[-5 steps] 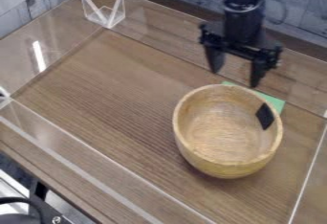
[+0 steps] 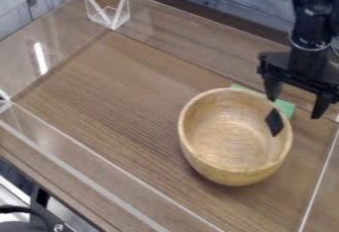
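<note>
A large light wooden bowl (image 2: 232, 147) sits on the wooden table, with a small black object (image 2: 276, 122) at its right rim. A green flat piece (image 2: 247, 88) lies partly under or just behind the bowl. The black gripper (image 2: 294, 91) hangs at the upper right, over the area right of the green piece, its two fingers apart and open, with nothing clearly between them.
The left and middle of the wooden table (image 2: 106, 97) are otherwise clear. A clear plastic object (image 2: 106, 13) stands at the back left edge. Dark cabling shows at the lower left.
The arm and gripper have moved to the right, from behind the bowl to the table's right side. The bowl has not visibly moved.
</note>
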